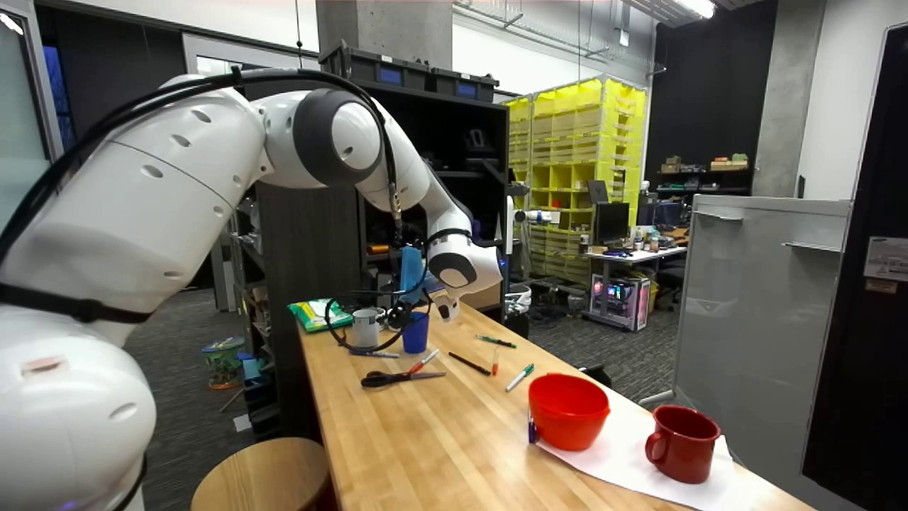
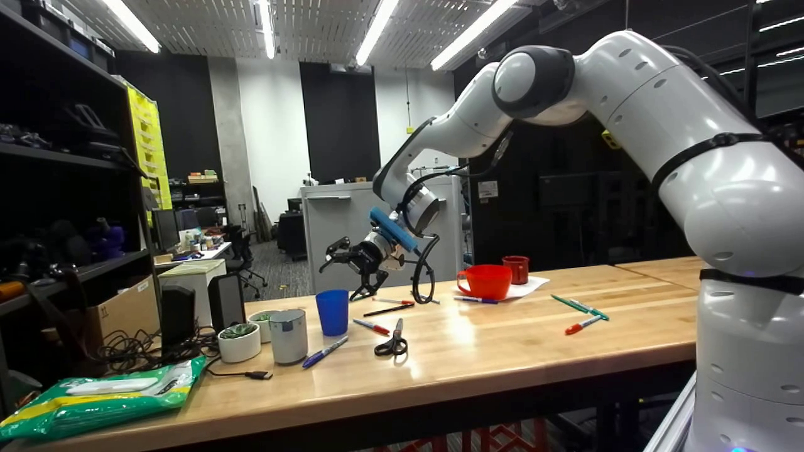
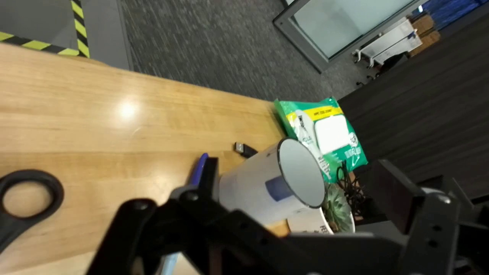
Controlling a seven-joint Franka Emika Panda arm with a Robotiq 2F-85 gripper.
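My gripper [image 2: 340, 282] hangs above the table near the blue cup [image 2: 332, 313], its dark fingers spread open and nothing between them. A blue pen [image 2: 325, 351] lies on the wood beside the grey-white mug [image 2: 289, 339]. From the wrist, the mug [image 3: 256, 185] appears tilted beyond the open fingers, and a finger partly covers the pen [image 3: 198, 170]. Black scissors [image 2: 392, 345] and a red-capped marker [image 2: 370, 327] rest close to the cup. Which object matters most cannot be told.
Small potted succulents [image 2: 239, 343] and a green packet [image 2: 105, 395] crowd the table's end by the mug. Toward the other end are a red bowl [image 1: 568, 412] and a dark red mug [image 1: 683, 444] on white paper. Several pens lie scattered; the front middle is clear.
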